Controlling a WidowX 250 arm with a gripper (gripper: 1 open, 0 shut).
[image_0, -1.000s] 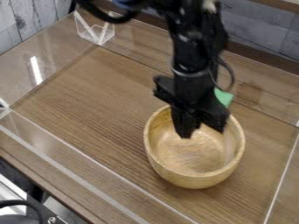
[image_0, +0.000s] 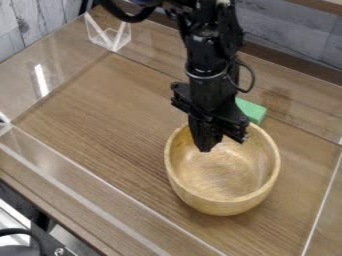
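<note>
My gripper (image_0: 203, 135) hangs at the back rim of a pale yellow oval bowl (image_0: 223, 190) on the wooden table, its tips over the bowl's upper part. Whether anything is between its fingers is hidden by the dark gripper body. The inside of the bowl looks empty. A green object (image_0: 251, 110) lies behind the bowl on the right, partly hidden by the arm.
A clear plastic holder (image_0: 110, 30) stands at the back left. The table's left (image_0: 80, 110) is otherwise clear. A dark cable lies at the lower left edge.
The gripper has moved slightly to the left over the back part of the bowl. The bowl looks unmoved.
</note>
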